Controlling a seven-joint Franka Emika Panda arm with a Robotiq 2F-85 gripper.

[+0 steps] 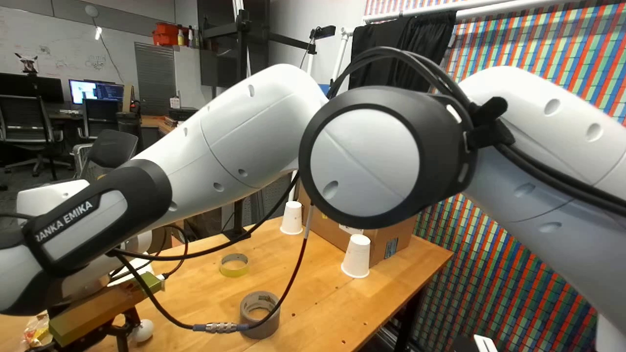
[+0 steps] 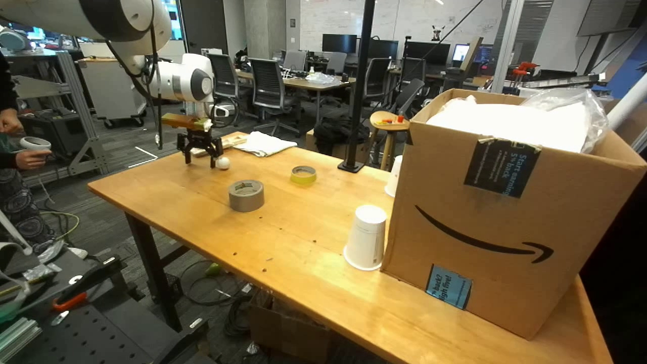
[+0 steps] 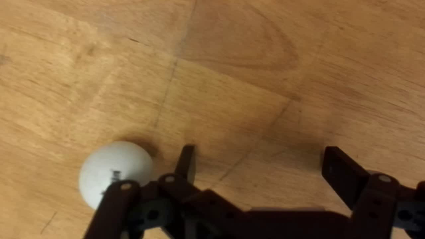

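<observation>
A small white ball with dark print lies on the wooden table, at the lower left of the wrist view. My gripper is open and low over the wood, with only bare table between its fingers. The ball is outside the left finger, which partly covers its lower edge. Exterior view 2 has the gripper at the table's far left end, the ball just right of the near finger. In exterior view 1 the ball shows beside a finger; whether they touch, I cannot tell.
A grey tape roll and a yellow tape roll lie mid-table. White cups stand upside down by a large cardboard box. Behind the gripper is a white cloth. The table's front middle is clear.
</observation>
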